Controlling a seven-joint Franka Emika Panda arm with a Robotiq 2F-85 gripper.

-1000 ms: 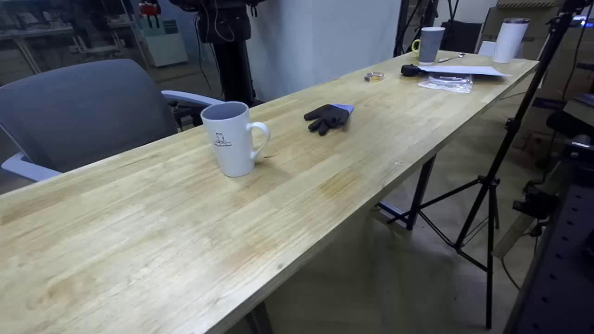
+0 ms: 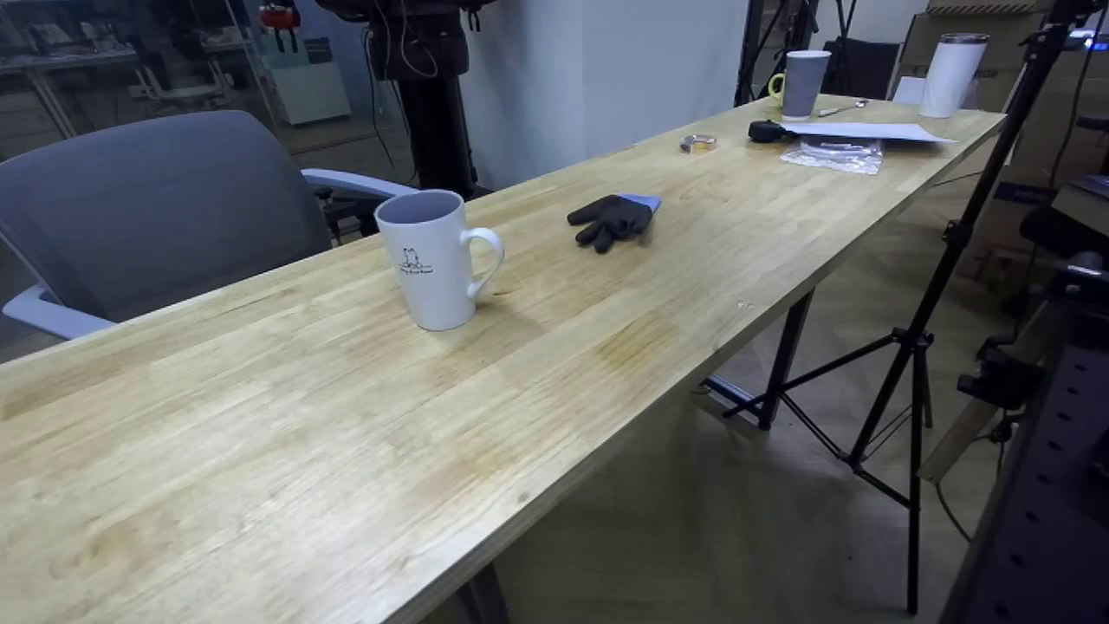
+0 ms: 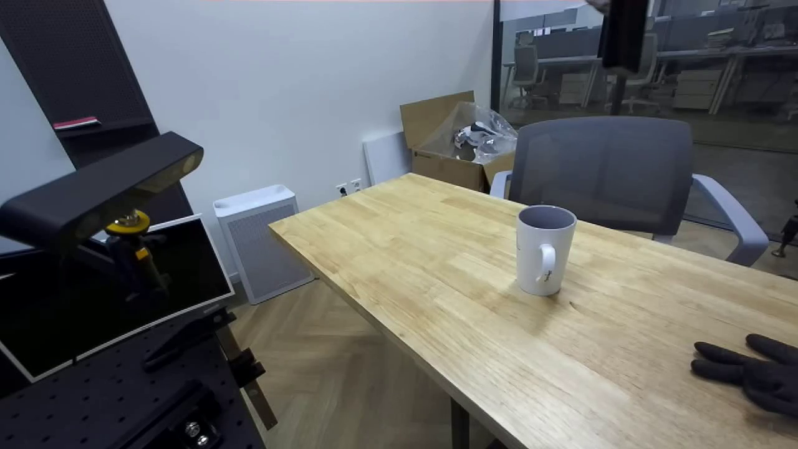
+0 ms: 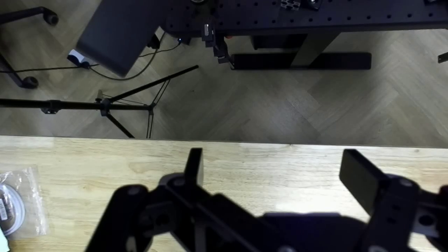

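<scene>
A white mug (image 2: 428, 272) with a grey inside and a small printed drawing stands upright on the wooden table (image 2: 312, 458). Its handle points to the right in exterior view 1; in exterior view 2 the same mug (image 3: 540, 258) shows its handle toward the camera. A black glove (image 2: 611, 220) with a blue cuff lies flat a little beyond it. In the wrist view my gripper is wide open above the table's edge, with nothing between its fingers. Neither mug nor glove shows in that view.
At the table's far end are a grey cup (image 2: 805, 85), a white tumbler (image 2: 952, 77), a sheet of paper (image 2: 868, 131) and a plastic bag (image 2: 834, 156). A chair (image 2: 166, 208) stands along one side. Bare wood surrounds the mug.
</scene>
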